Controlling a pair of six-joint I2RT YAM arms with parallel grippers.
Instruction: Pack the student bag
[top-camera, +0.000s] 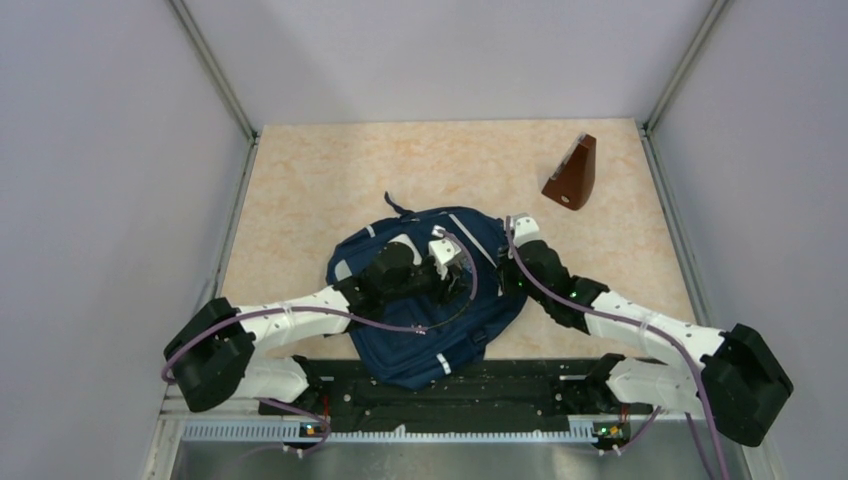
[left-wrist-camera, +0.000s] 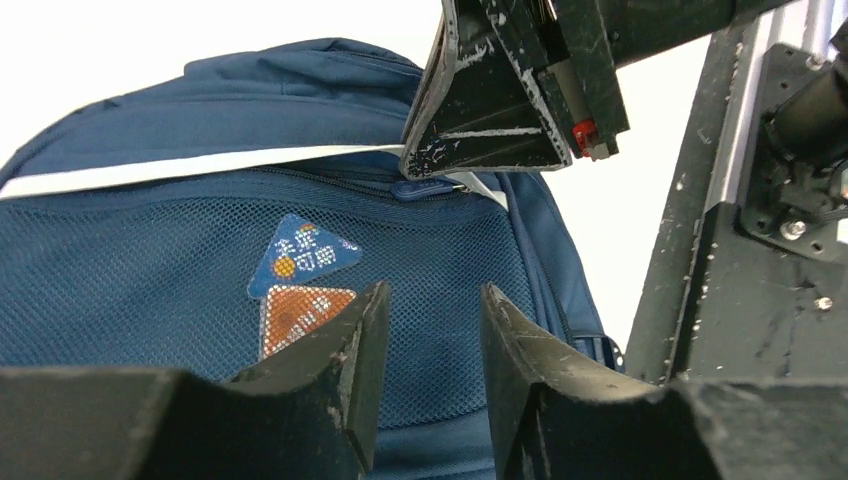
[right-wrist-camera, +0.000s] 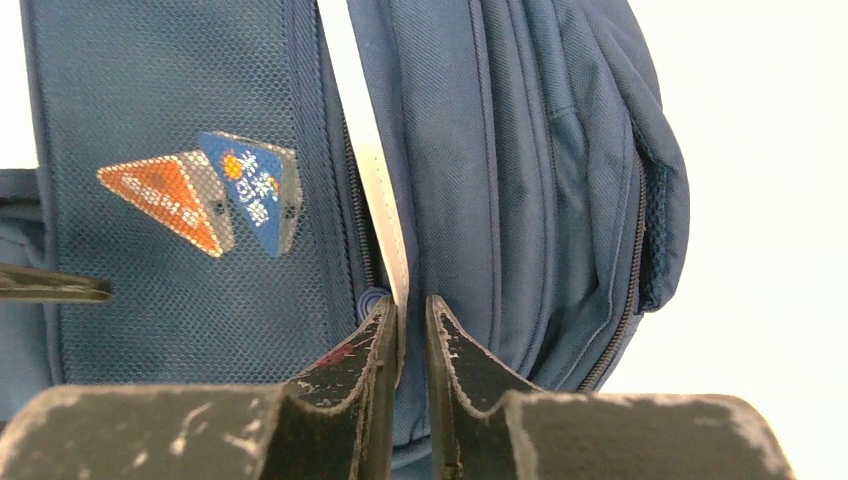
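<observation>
The navy student bag (top-camera: 420, 340) lies flat under both arms, with mesh pocket, two small patches (left-wrist-camera: 305, 255) and a white strip (left-wrist-camera: 170, 166) beside a zipper. My left gripper hangs open over the mesh pocket, nothing between its fingers. My right gripper is at the white strip and zipper pull (right-wrist-camera: 372, 300) near the bag's right side; its fingertips are close together, and whether they grip fabric there is unclear.
A brown wedge-shaped object (top-camera: 570, 175) stands at the back right of the table. The back and left of the tabletop are otherwise clear.
</observation>
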